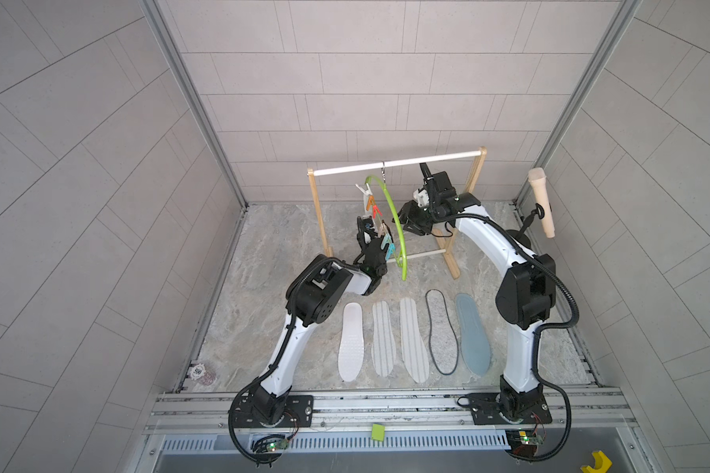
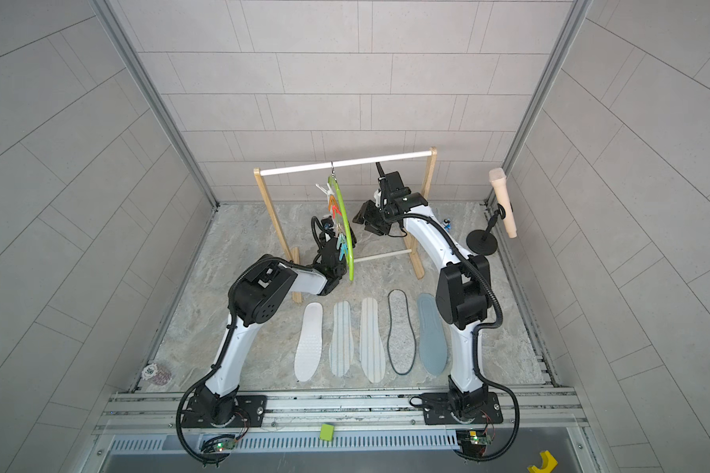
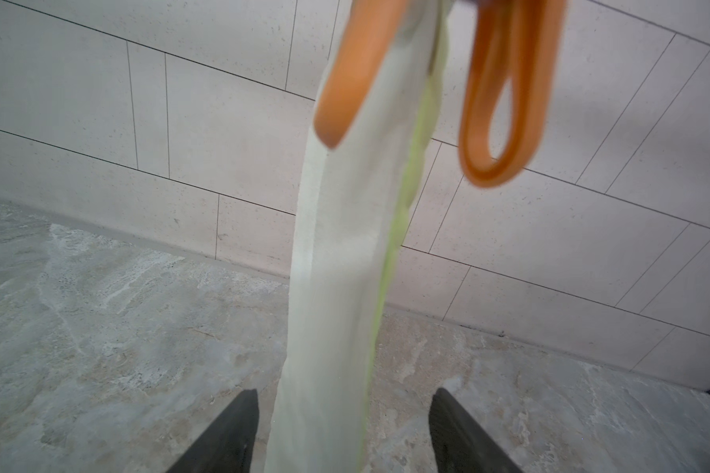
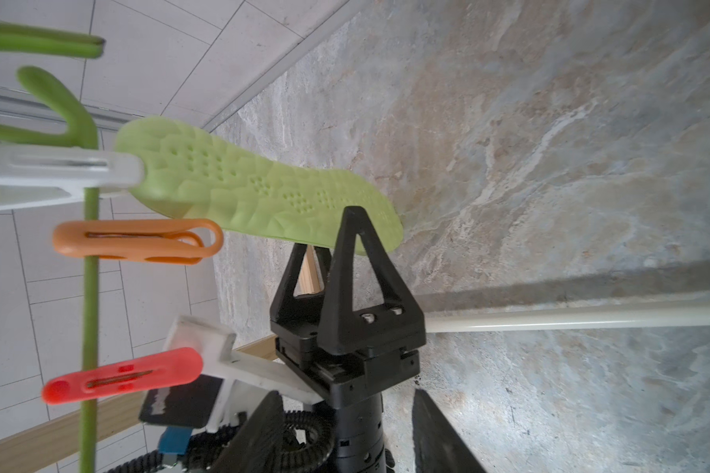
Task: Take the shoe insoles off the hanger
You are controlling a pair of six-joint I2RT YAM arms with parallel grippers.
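A green insole (image 4: 252, 189) with a pale back (image 3: 339, 276) hangs from pegs on the green hanger (image 1: 396, 216). My left gripper is part open around its lower end; in the right wrist view its fingers straddle the insole's edge, and I cannot tell whether they touch it. My right gripper is open beside the hanger, with nothing between its fingers, facing the insole and the left gripper. Five insoles lie in a row at the front, including a white one (image 1: 350, 343) and a blue-grey one (image 1: 473, 339).
A wooden rack with a white top bar (image 2: 292, 169) holds the hanger. A black stand with a beige post (image 2: 502, 201) is at the right. A small round translucent object lies on the floor at far left, near the front.
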